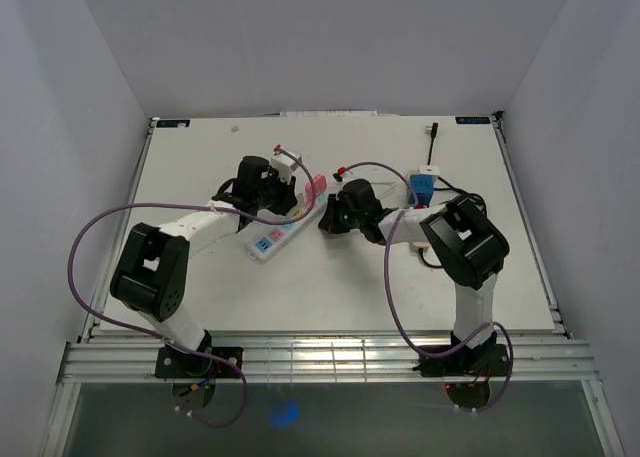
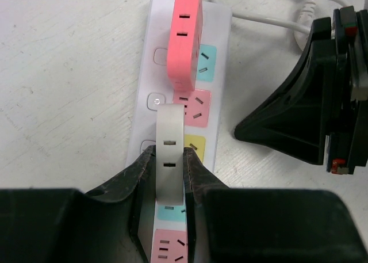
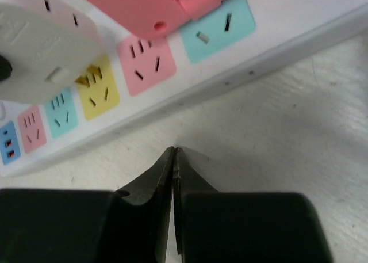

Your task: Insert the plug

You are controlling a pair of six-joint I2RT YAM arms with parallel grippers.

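Note:
A long white power strip (image 2: 219,24) with coloured sockets lies diagonally on the table. My left gripper is shut on a pale grey-white plug (image 2: 170,128), above the strip at the yellow socket (image 2: 196,143). In the right wrist view, brass prongs (image 3: 87,79) show below the grey-white plug, over the yellow socket; how far they are in cannot be told. A pink plug (image 2: 185,38) stands on the strip farther along. Beside the strip, my right gripper is shut close above the table, nothing visible between its fingers.
At the right of the table are a blue block (image 1: 421,189) and a black plug (image 1: 433,130) with its cable. The strip's white cord (image 2: 264,21) curls behind its far end. Front table space is clear.

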